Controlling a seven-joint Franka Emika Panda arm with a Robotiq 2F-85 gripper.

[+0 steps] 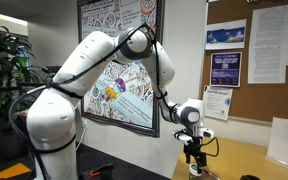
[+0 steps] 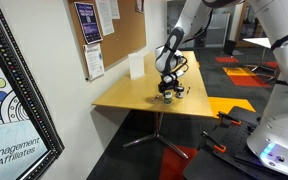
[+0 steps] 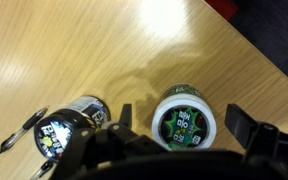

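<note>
In the wrist view, a white jar with a black and green lid sits between the spread fingers of my gripper. The gripper is open, with a gap on either side of the jar. From exterior view 1, the gripper points down just above the jar, close to the wooden table's near edge. To the left in the wrist view is a second, dark jar with a printed lid.
Pens lie beside the dark jar. A dark round object shows at the bottom of exterior view 1. The table's left stretch is bare in exterior view 2, and a wall with a board stands behind it.
</note>
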